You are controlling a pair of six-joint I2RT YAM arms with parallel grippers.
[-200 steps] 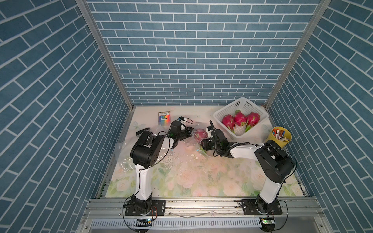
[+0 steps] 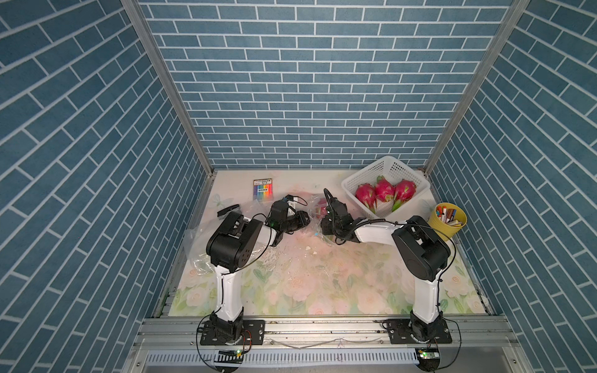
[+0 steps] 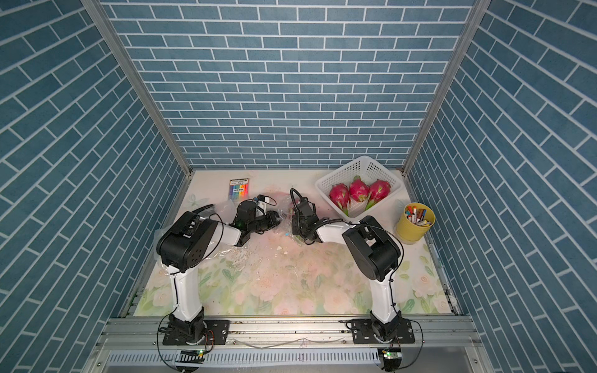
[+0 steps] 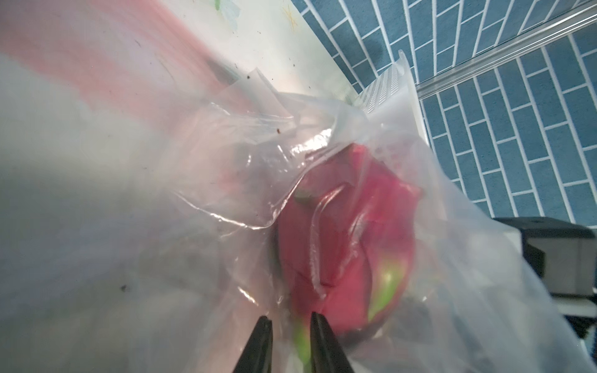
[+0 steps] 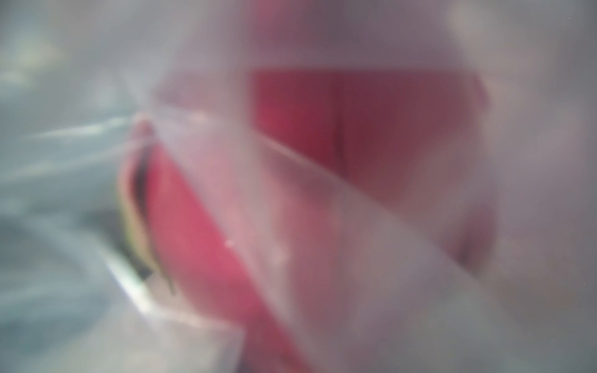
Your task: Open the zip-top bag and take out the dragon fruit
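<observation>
A pink dragon fruit (image 4: 348, 242) with green tips lies inside the clear zip top bag (image 4: 211, 248) in the left wrist view. My left gripper is at the fruit's lower end, shut on the bag's film. From the right, my right gripper (image 2: 326, 228) has come in close against the fruit and bag, covering most of them from above. Blurred film and red skin of the dragon fruit (image 5: 298, 136) fill the right wrist view. No right fingertips show there, so how far they stand apart is hidden.
Behind on the right, a white basket (image 2: 354, 178) holds 3 dragon fruits. A yellow cup (image 2: 449, 227) of markers stands at the right edge, and a coloured box (image 2: 263, 189) lies at the back left. The table's front (image 2: 348, 286) is clear.
My right arm has moved left, its gripper now covering most of the bagged fruit. The left gripper has shifted slightly toward the front of the table.
</observation>
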